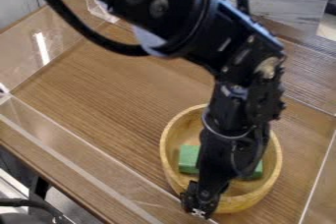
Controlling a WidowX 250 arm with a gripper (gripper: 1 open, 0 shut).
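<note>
A yellow-tan bowl (175,143) sits on the wooden table at the lower right, holding a green block (190,157). My black gripper (223,184) reaches down into the bowl over the block, covering much of it; its near fingertip is at the bowl's front rim. The fingers stand open, with the block partly showing on either side; whether they touch it is unclear.
The wooden table (92,90) is clear to the left of the bowl. A transparent edge runs along the front left, with dark cables below it at the lower left. A grey wall stands at the back.
</note>
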